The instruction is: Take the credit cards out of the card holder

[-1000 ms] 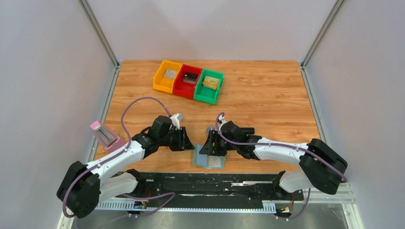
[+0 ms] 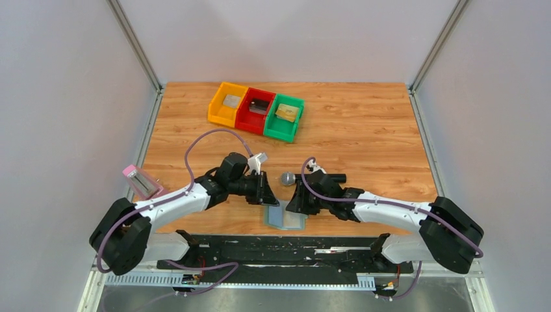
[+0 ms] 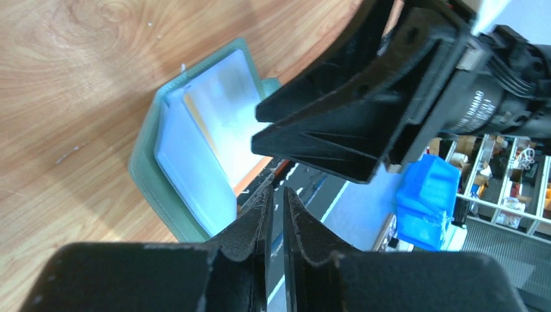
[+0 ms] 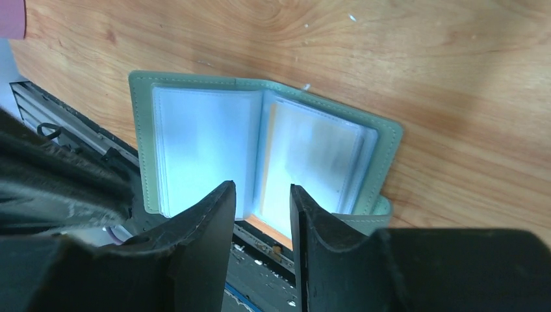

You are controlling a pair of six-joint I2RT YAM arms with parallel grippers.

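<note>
The card holder (image 2: pixel 275 220), green with clear sleeves, lies spread open on the wood near the table's front edge. In the right wrist view a white card shows inside its right-hand sleeve (image 4: pixel 312 153); the other sleeve (image 4: pixel 205 140) looks pale blue. My left gripper (image 2: pixel 277 205) is above the holder, a narrow empty gap between its fingertips. Close beside it, my right gripper (image 2: pixel 290 210) hangs over the holder's right half, its fingers wider apart with nothing between them. In the left wrist view the right gripper's fingers (image 3: pixel 325 146) cover part of the holder (image 3: pixel 146 169).
Yellow (image 2: pixel 216 114), red (image 2: pixel 243 123) and green (image 2: pixel 279 132) bins stand at the back, each with something flat inside. A microphone-like object (image 2: pixel 288 178) lies just behind the grippers. A pink object (image 2: pixel 143 184) is far left. Bare wood fills the right side.
My left gripper has moved right, in over the card holder. The right gripper has shifted slightly right and toward the front. The holder stays in place.
</note>
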